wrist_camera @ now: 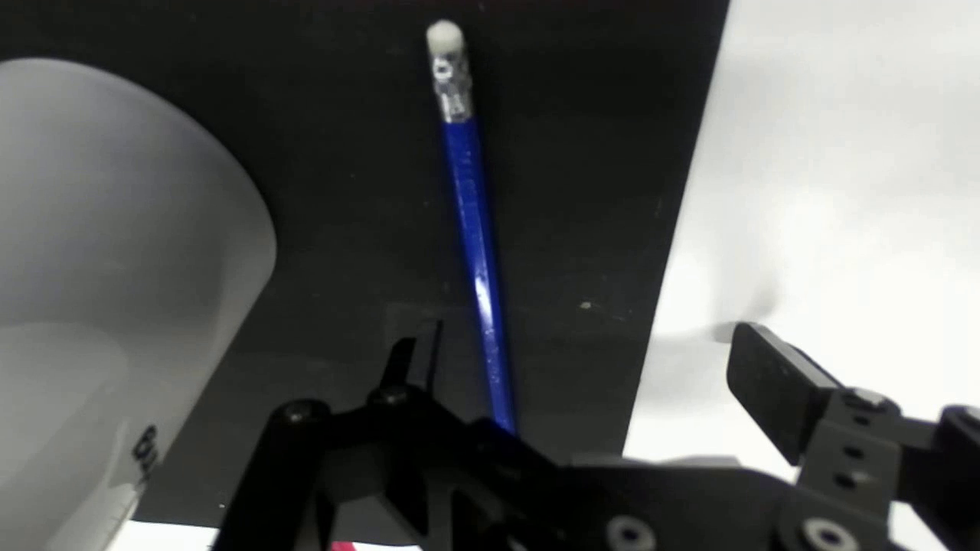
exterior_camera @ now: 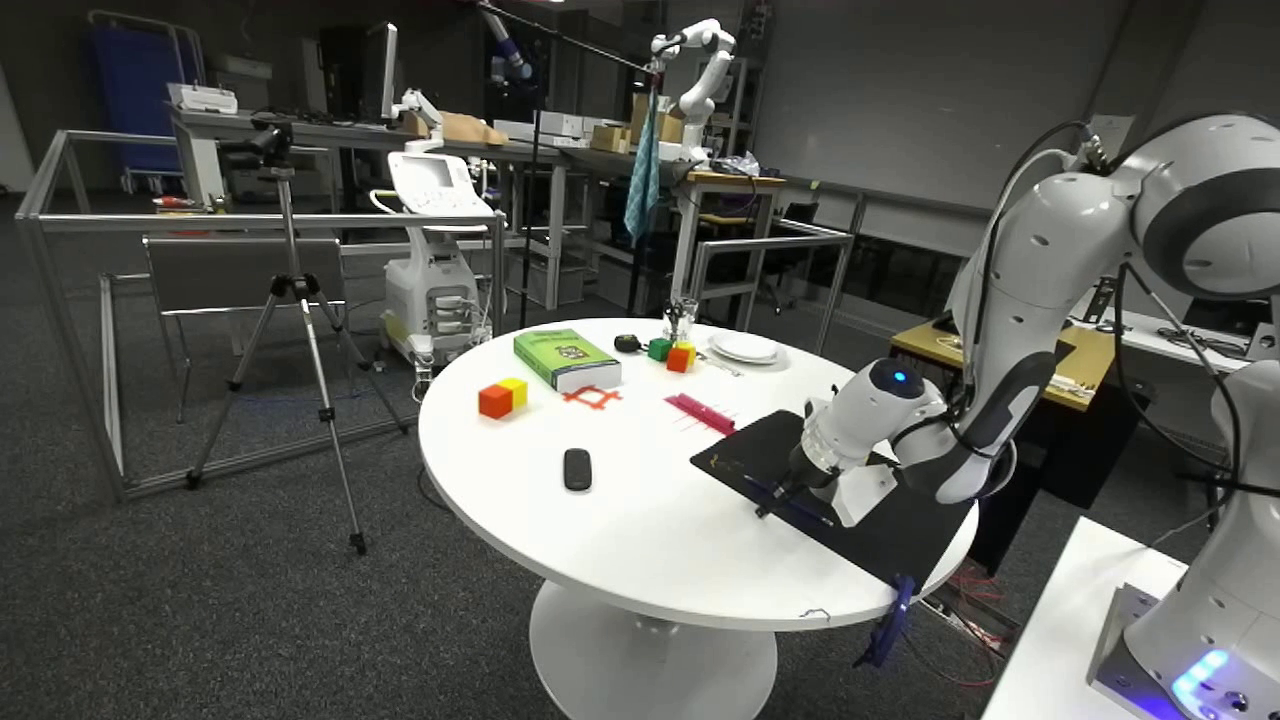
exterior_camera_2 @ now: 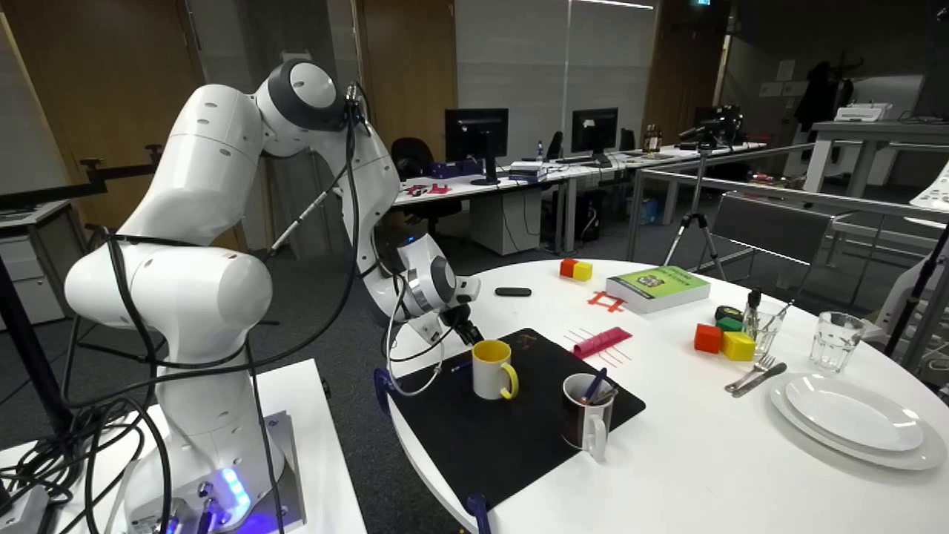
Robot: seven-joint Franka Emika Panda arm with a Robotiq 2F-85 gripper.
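Observation:
A blue pencil (wrist_camera: 475, 220) with a white eraser and silver ferrule lies flat on the black mat (wrist_camera: 570, 239). Its lower end is hidden behind my gripper in the wrist view. My gripper is open, one finger over the mat left of the pencil and the other over the white table, with nothing held. Left of the pencil stands a pale mug (wrist_camera: 119, 239), partly cut off. In exterior view 2 a white mug with yellow inside and handle (exterior_camera_2: 491, 372) stands just in front of the gripper (exterior_camera_2: 468, 334).
Another mug (exterior_camera_2: 587, 417) holding pens stands on the mat. A pink block (exterior_camera_2: 602, 342), coloured cubes (exterior_camera_2: 708, 339), a green book (exterior_camera_2: 658, 288), cutlery, glasses and white plates (exterior_camera_2: 852, 411) lie farther across. A black remote-like object (exterior_camera: 577, 469) sits on the otherwise clear near table.

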